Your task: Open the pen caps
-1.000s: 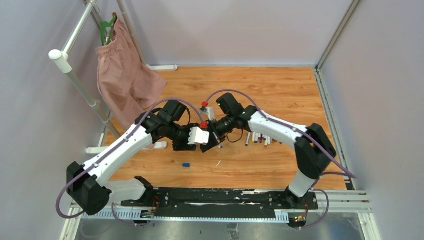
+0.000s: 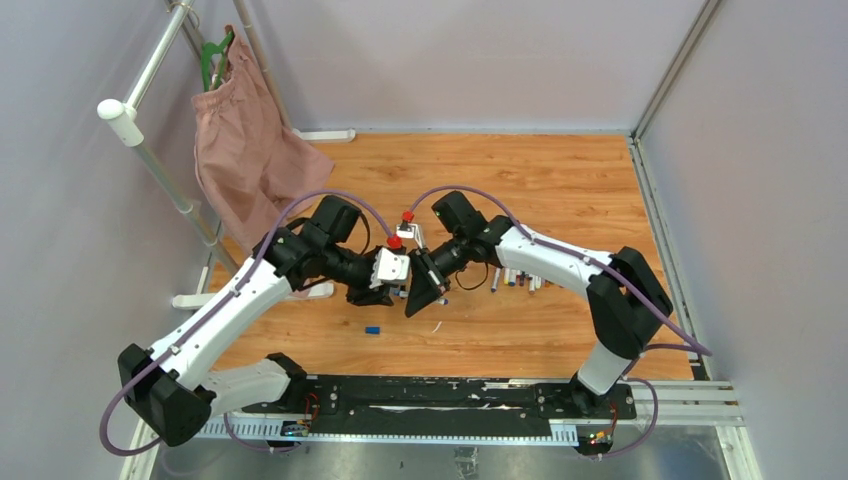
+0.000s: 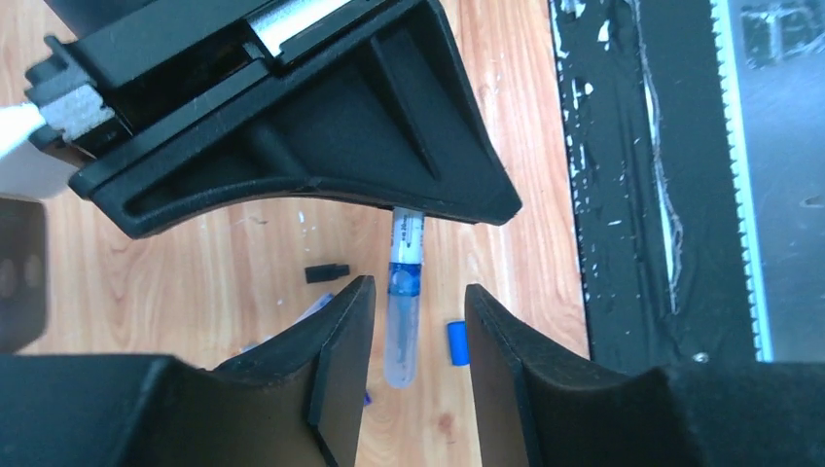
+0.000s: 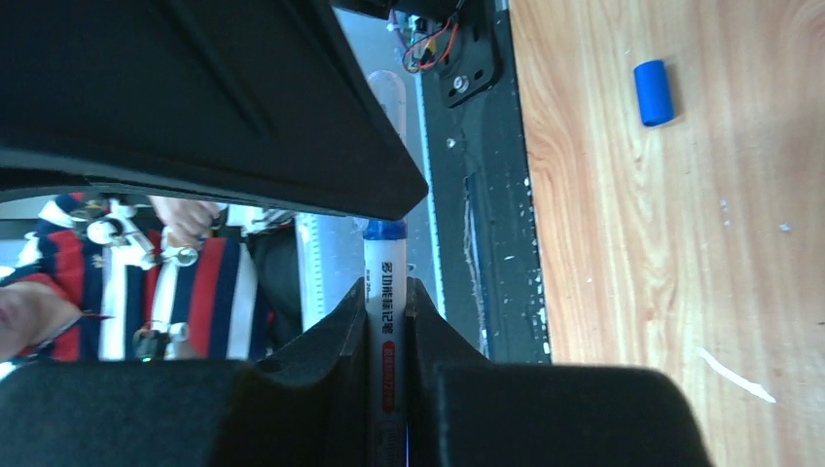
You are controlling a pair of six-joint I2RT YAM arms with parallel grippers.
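A white-bodied pen (image 4: 386,268) with a blue band and a clear cap (image 3: 400,336) spans the gap between my grippers. My right gripper is shut on the white body. In the left wrist view, the cap lies between the fingers of my left gripper, which stand apart with a gap to its right. Whether the left finger touches the cap I cannot tell. One black left finger (image 4: 292,126) crosses the cap in the right wrist view and hides part of it. Both grippers meet over the table's middle in the top view.
A short blue piece (image 2: 372,330) lies alone on the wooden table, and a small black piece (image 3: 326,272) is nearby. Several pens (image 2: 515,278) are grouped in front of the right arm, partly under it. A thin white strip (image 4: 736,375) lies on the wood. Pink clothing (image 2: 235,130) hangs at left.
The left arm has drifted slightly left.
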